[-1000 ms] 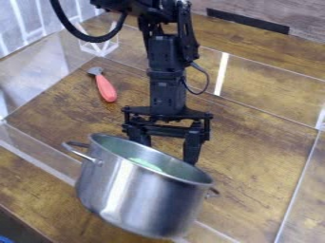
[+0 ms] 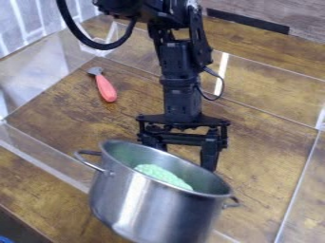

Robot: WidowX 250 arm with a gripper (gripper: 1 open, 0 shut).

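A large steel pot [image 2: 152, 203] with two side handles stands in the foreground, a pale green item [image 2: 160, 175] visible inside it. Just behind the pot is my black gripper [image 2: 181, 152], open, its fingers low near the pot's rear rim and partly hidden by it. Whether they touch the pot I cannot tell.
A red-handled tool [image 2: 105, 87] lies at the back left on the wooden floor [image 2: 260, 114]. The right side is clear, and a pale wall or rail borders the upper left.
My gripper has moved slightly right and toward the front. The pot has shifted right and sits more level, showing more of the green item inside.
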